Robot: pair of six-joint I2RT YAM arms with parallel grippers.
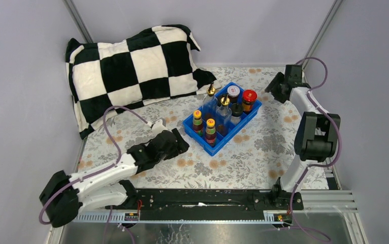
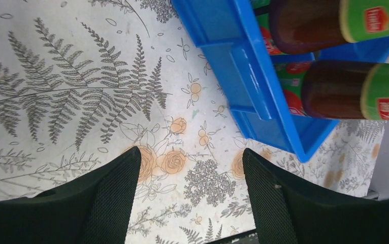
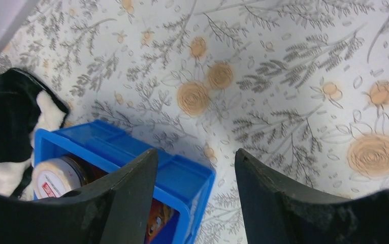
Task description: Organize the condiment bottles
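A blue divided caddy (image 1: 213, 149) holds two yellow-capped sauce bottles (image 1: 210, 133), two tall glass bottles with gold spouts (image 1: 223, 119), a dark-topped jar (image 1: 236, 109), a white-lidded jar (image 1: 233, 92) and a red-lidded jar (image 1: 249, 99). My left gripper (image 1: 178, 144) is beside the caddy's lower-left end, fingers apart and empty; in its wrist view the caddy wall and sauce bottles (image 2: 337, 89) lie beyond the fingertips. My right gripper (image 1: 273, 85) stands open off the caddy's upper-right end, with the caddy's corner showing between its fingers in its wrist view.
A black-and-white checkered cushion (image 1: 147, 66) fills the back left, close to the caddy. Grey walls bound both sides and the back. The tabletop is clear at left front and right of the caddy.
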